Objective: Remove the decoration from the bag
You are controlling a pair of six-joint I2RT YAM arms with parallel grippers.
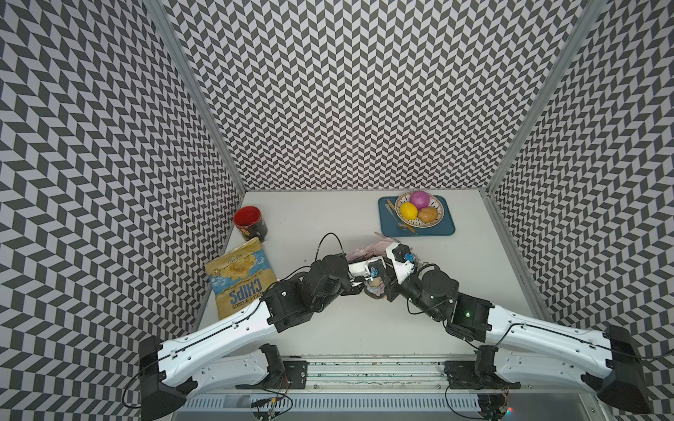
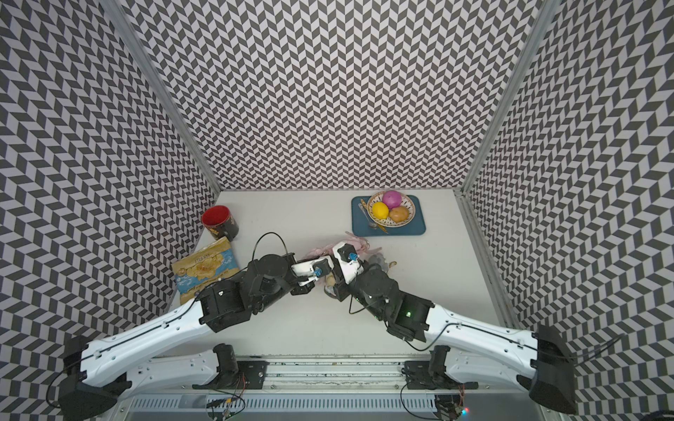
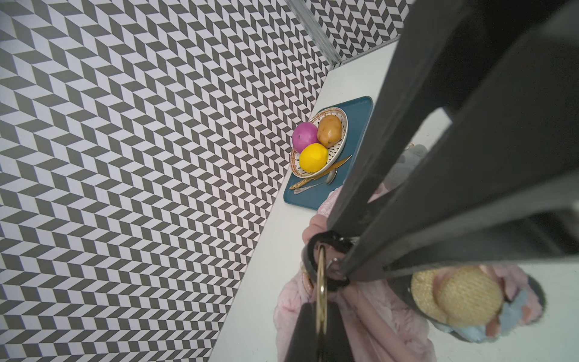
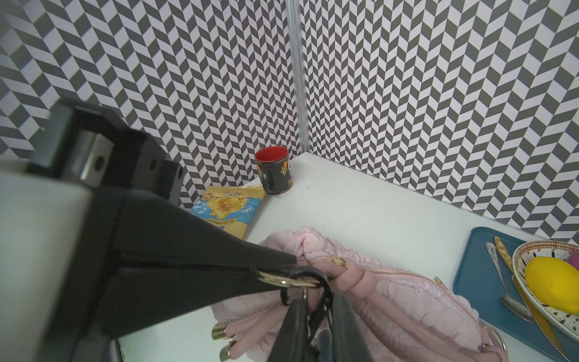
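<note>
The pink bag (image 4: 404, 325), quilted with knotted straps, lies under both grippers. Its decoration, a charm with a straw hat (image 3: 467, 295), hangs at the side in the left wrist view. A gold ring (image 4: 277, 278) runs from my left gripper, which is shut on it, into a black loop (image 3: 310, 259). My right gripper is shut on the black strap of that loop, close to the left fingertips. From above, the arms hide most of the bag and the charm. Whether ring and loop are still joined to the bag cannot be made out.
A blue tray (image 1: 449, 228) with a bowl of fruit and cutlery stands behind, to the right. At the left are a red-and-black mug (image 1: 250, 223) and a chips bag (image 1: 242, 277). Bare table lies in front of the grippers.
</note>
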